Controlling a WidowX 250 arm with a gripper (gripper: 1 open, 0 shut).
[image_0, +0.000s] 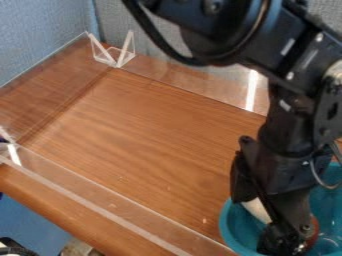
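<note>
My black gripper reaches down from the upper right into a teal bowl at the bottom right. A pale object shows inside the bowl behind the fingers, with an orange-brown item partly visible at the right. The fingers mostly hide both, and I cannot see from this view whether they touch either one.
The wooden table is clear across the middle and left. Transparent strips edge it, and a white wire-like holder sits at the back left corner. A grey wall stands behind.
</note>
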